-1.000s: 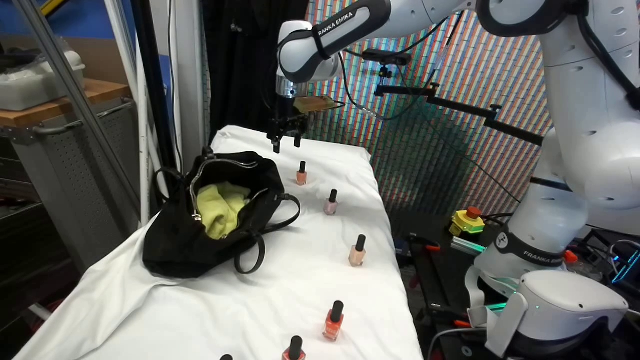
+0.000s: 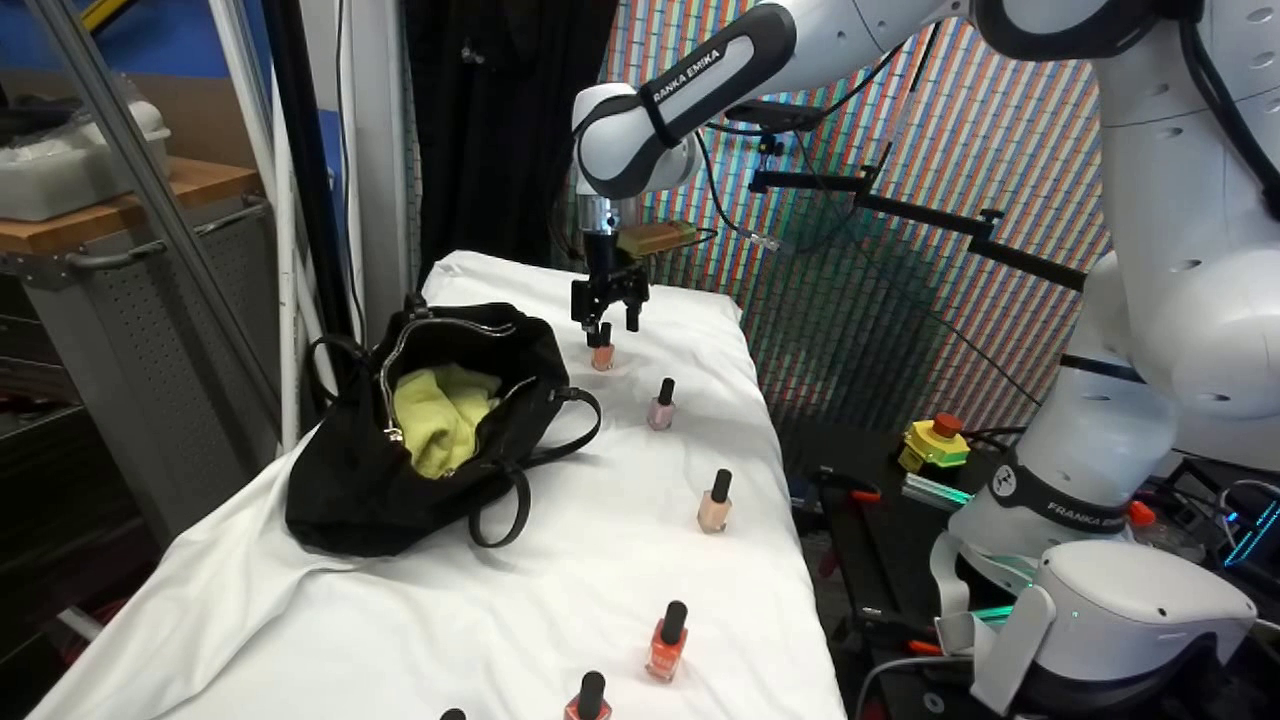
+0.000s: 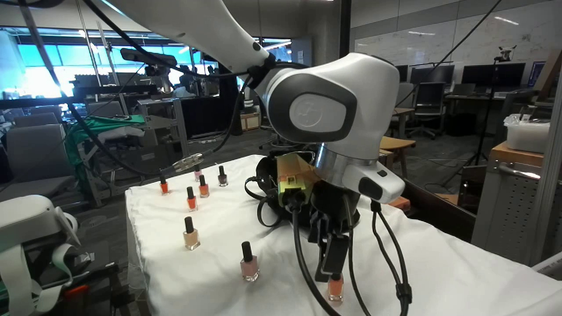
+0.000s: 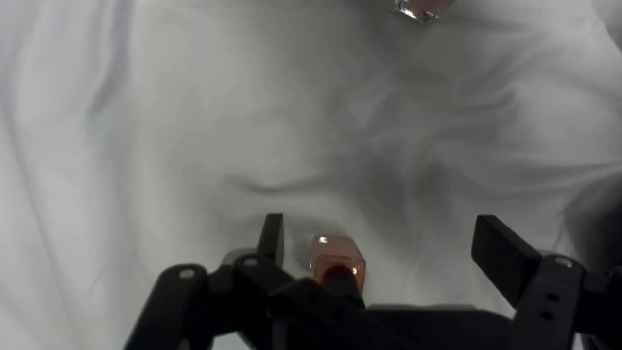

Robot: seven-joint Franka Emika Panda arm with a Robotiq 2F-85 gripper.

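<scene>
My gripper (image 2: 613,330) stands open low over the far end of the white-covered table. Between its spread fingers, nearer the left one in the wrist view, is an upright coral nail polish bottle (image 4: 338,254) with a black cap. The bottle looks free of both fingers (image 4: 271,240), though its cap is partly hidden by the gripper's body. In exterior view 2 the same bottle (image 3: 335,289) shows just below the fingers. A pinkish bottle (image 2: 661,408) stands a little nearer the camera. The open black bag (image 2: 360,480) holds a yellow-green cloth (image 2: 438,420).
More bottles stand along the table: a beige one (image 2: 714,509), an orange-red one (image 2: 667,648), and several others at the far end in exterior view 2. Bag straps (image 2: 510,510) lie loose on the white cloth (image 2: 624,564). The cloth between bag and bottles is mostly clear.
The arm has come down and moved right in exterior view 1, from behind the coral bottle to over it. Bottles and bag have not moved.
</scene>
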